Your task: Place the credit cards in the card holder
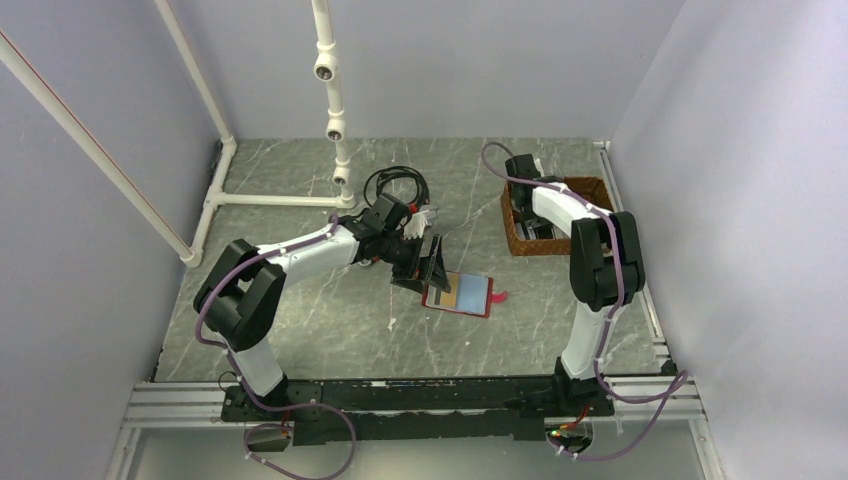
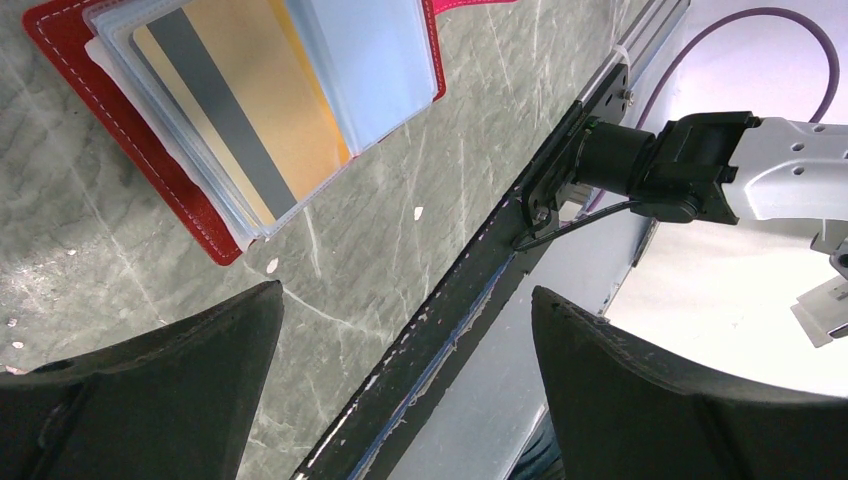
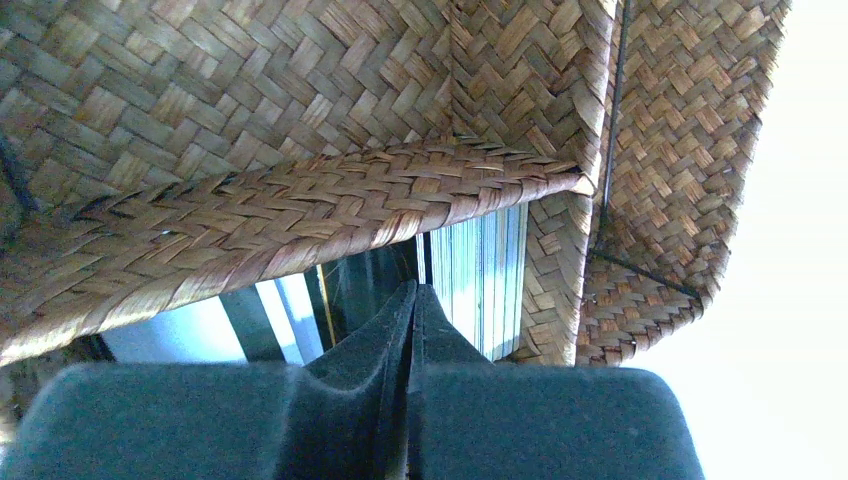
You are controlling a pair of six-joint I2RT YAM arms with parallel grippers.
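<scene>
The red card holder (image 1: 489,312) lies spread on the table, a gold card with a grey stripe (image 2: 255,90) in one clear sleeve; the other visible sleeve (image 2: 365,60) looks pale blue. My left gripper hangs beside the holder, fingers wide apart and empty. In the right wrist view my right gripper is shut, tips together, nothing between them. Dark, white-striped cards (image 3: 275,320) show past its tips, under the rim of the woven basket (image 3: 400,205). From above, the right arm hides the gripper and part of the basket's contents.
Pale ribbed edges (image 3: 480,270) stand against the basket wall. A coil of black cable (image 1: 400,180) lies behind the left arm. Bare table (image 1: 545,320) extends right of the holder, and white pipes (image 1: 275,200) stand at the back left.
</scene>
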